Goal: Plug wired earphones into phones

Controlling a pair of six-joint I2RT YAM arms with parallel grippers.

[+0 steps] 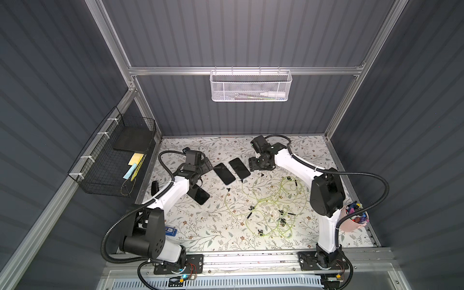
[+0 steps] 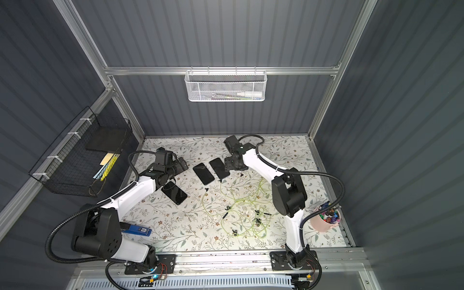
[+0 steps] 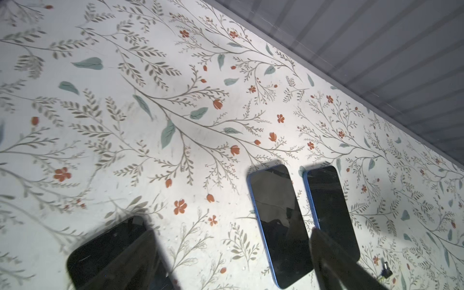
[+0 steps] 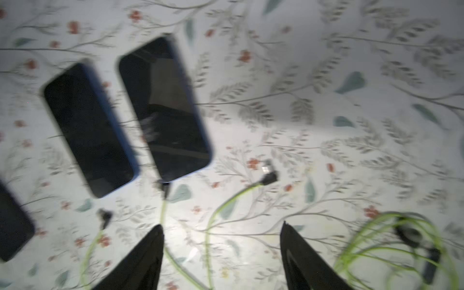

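Three black phones lie on the floral mat: one [image 1: 199, 195] at the left beneath my left arm, two [image 1: 223, 174] side by side in the middle. Green earphone cables [image 2: 261, 203] with small dark plugs [image 4: 268, 177] lie loose in front of and right of them. One plug sits at the near end of the right middle phone [image 4: 171, 120]; whether it is inserted I cannot tell. My left gripper is open above the mat beside the phones. My right gripper stands apart-jawed above the mat right of the phones, nothing visible between its blurred fingers.
A pink pen cup [image 2: 322, 223] stands at the front right. A black wire basket [image 1: 84, 178] hangs on the left wall, a white mesh basket [image 1: 250, 87] on the back wall. The back of the mat is clear.
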